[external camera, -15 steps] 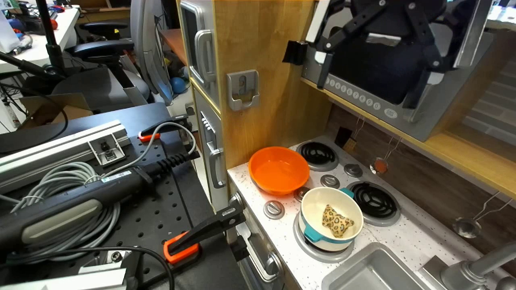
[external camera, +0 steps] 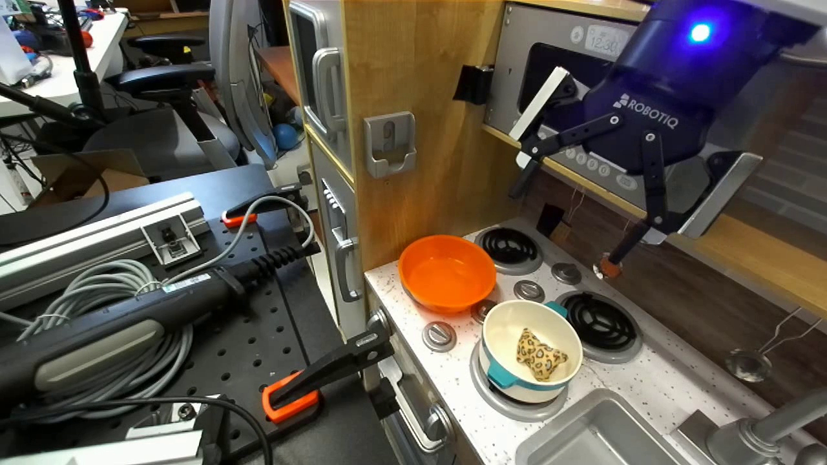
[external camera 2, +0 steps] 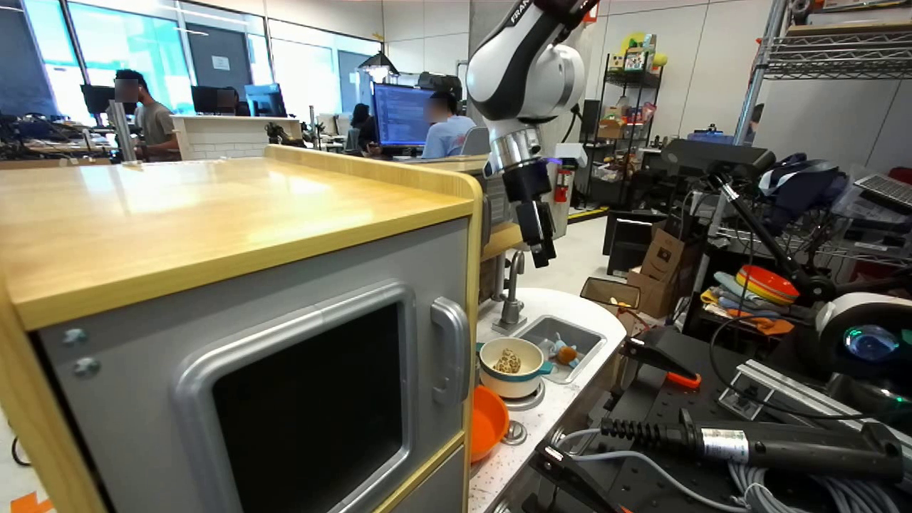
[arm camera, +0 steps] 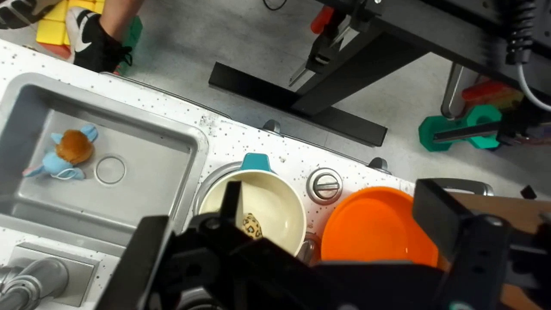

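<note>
Up in front of the toy microwave, my gripper (external camera: 572, 218) stands open, its fingers wide apart and nothing between them. Below it on the stove is a cream pot (external camera: 496, 325) with teal handles, holding a leopard-print plush (external camera: 539, 355). Beside the pot sits an empty orange bowl (external camera: 447, 271). In the wrist view, one dark finger hides part of the pot (arm camera: 281, 199) and its plush (arm camera: 252, 225), while the orange bowl (arm camera: 374, 224) shows between the fingers. A blue plush with a brown head (arm camera: 75, 147) lies in the sink (arm camera: 139, 155).
A faucet (external camera: 744, 438) rises behind the sink. The wooden shelf (external camera: 721, 240) runs along the back above the burners, with small utensils hanging beneath it. A tall wooden side panel (external camera: 434, 62) closes off the bowl's end of the counter.
My gripper has come lower and tilted in exterior view 1, its fingers now nearer the stove. It stays open. The pot, plush and orange bowl have not moved.
</note>
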